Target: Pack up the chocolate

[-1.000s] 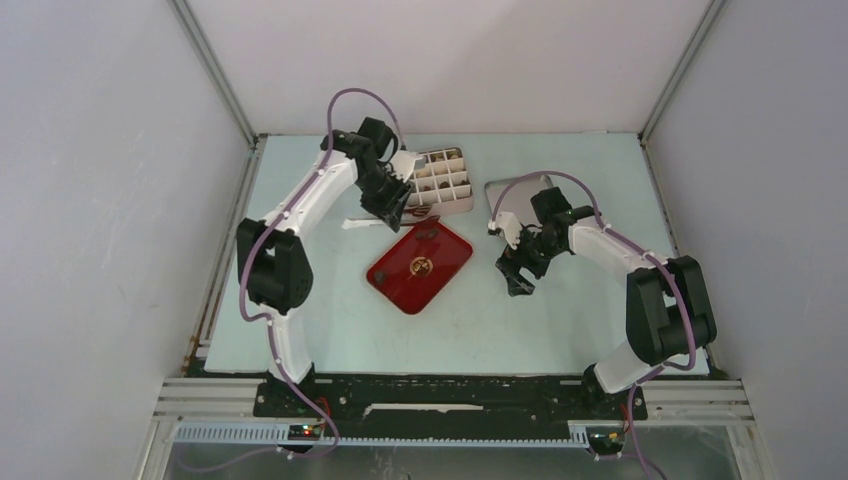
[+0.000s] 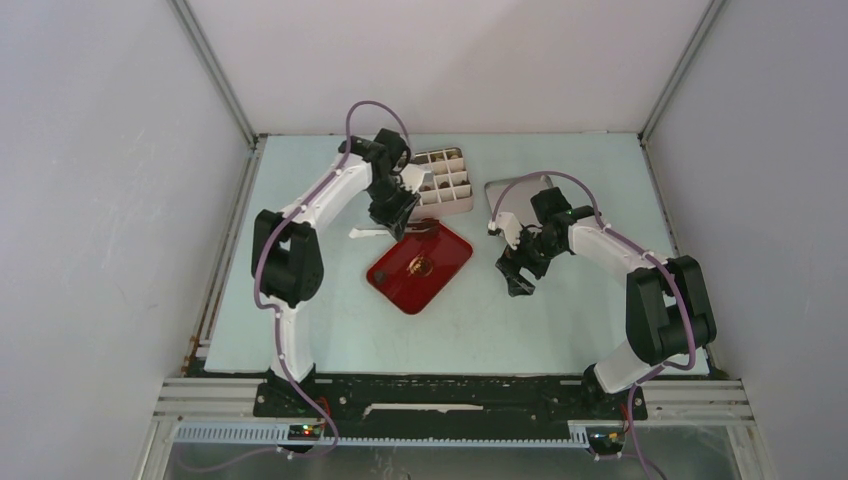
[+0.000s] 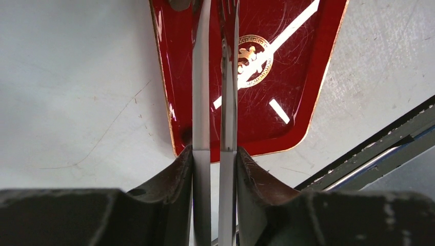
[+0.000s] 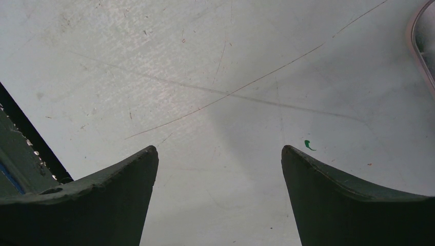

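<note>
My left gripper [image 2: 395, 225] is over the top of the red tray [image 2: 440, 280], shut on a pair of long silver tongs; forked tips show at the top of the left wrist view. The tray [image 3: 302, 102] bears a gold emblem and a dark piece at its top-left, partly cut off. Behind it stands a white compartment box [image 2: 445, 185] with small dark items in several cells, partly hidden by the left arm. My right gripper [image 2: 515, 275] stands open over bare table, nothing between its fingers.
A grey tray [image 2: 500, 192] lies at the back right, partly under the right arm; its edge [image 4: 420, 61] shows in the right wrist view. The front middle of the table is clear.
My left gripper and the held tongs have moved right and slightly toward the front, over the red tray. The right arm has not moved.
</note>
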